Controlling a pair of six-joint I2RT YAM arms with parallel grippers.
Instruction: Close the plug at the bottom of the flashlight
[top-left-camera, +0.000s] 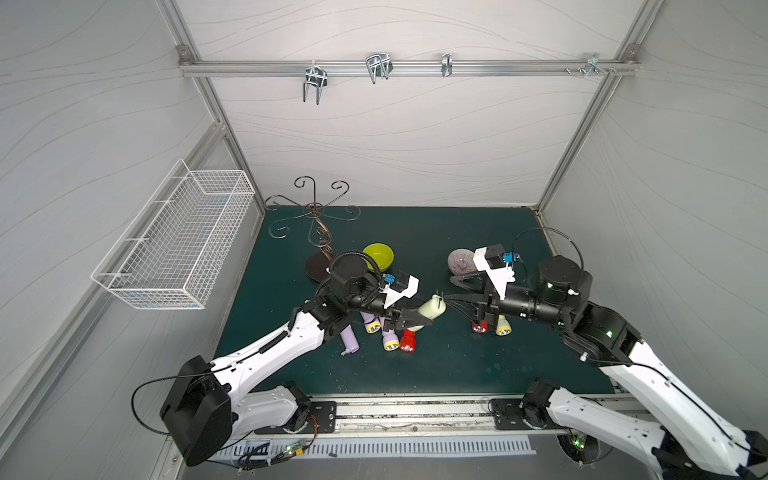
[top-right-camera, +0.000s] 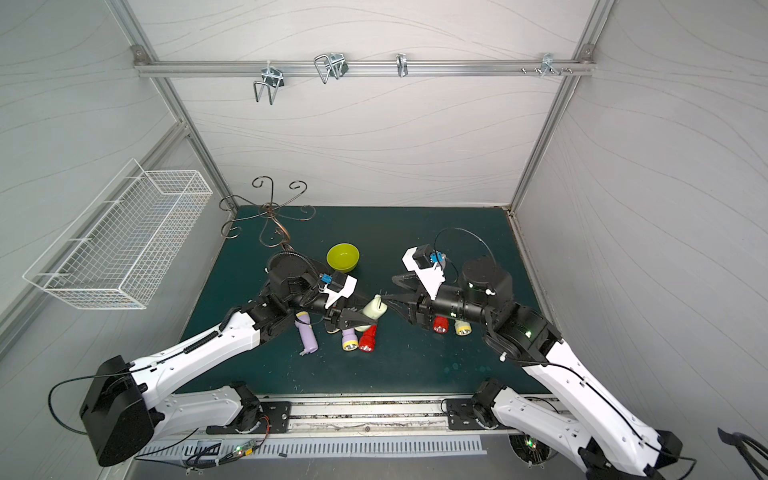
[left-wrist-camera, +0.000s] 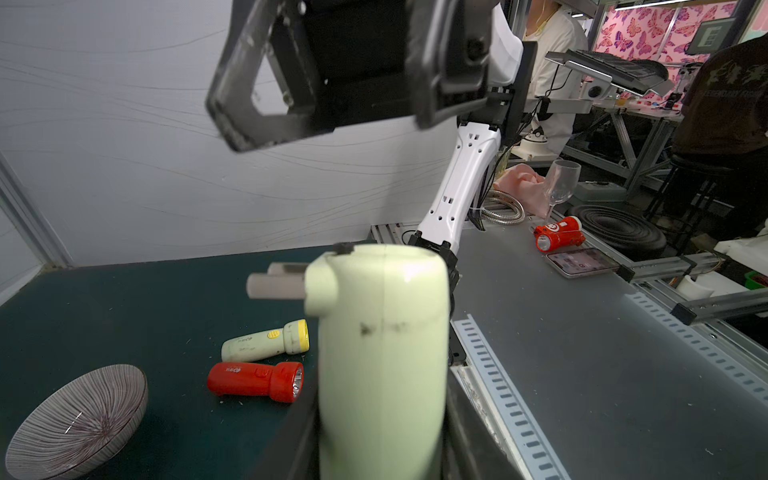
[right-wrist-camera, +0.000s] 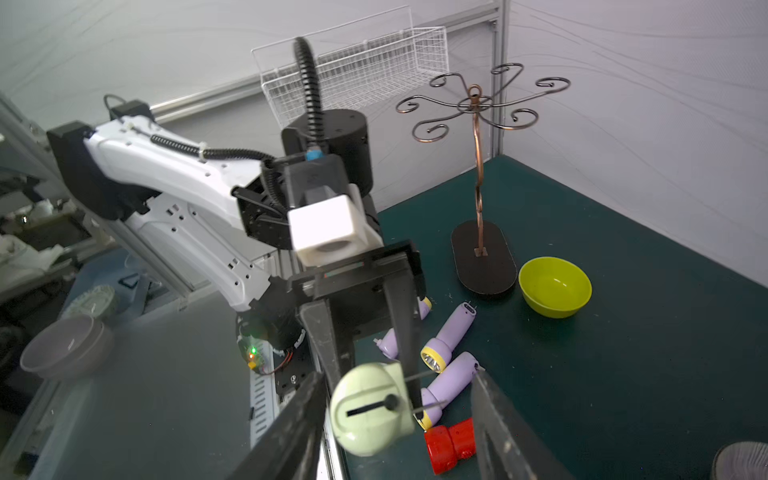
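Note:
A pale green flashlight (left-wrist-camera: 384, 360) stands out of my left gripper (top-left-camera: 417, 315), which is shut on its body. In the left wrist view, the two-prong plug (left-wrist-camera: 276, 285) sticks out sideways near the flashlight's top end. From the right wrist view, that end with its dark slot (right-wrist-camera: 369, 408) faces the camera, and the thin metal prongs (right-wrist-camera: 432, 406) point right. My right gripper is open, its blurred fingers on either side of the flashlight end and plug in that view. I cannot tell whether a finger touches the prongs.
On the table lie a red flashlight (left-wrist-camera: 249, 379), another pale flashlight (left-wrist-camera: 268, 341), lilac flashlights (right-wrist-camera: 449, 336) and a second red one (right-wrist-camera: 449, 445). A green bowl (right-wrist-camera: 555, 288), a striped bowl (left-wrist-camera: 78, 420) and a metal hook stand (right-wrist-camera: 478, 184) stand farther back.

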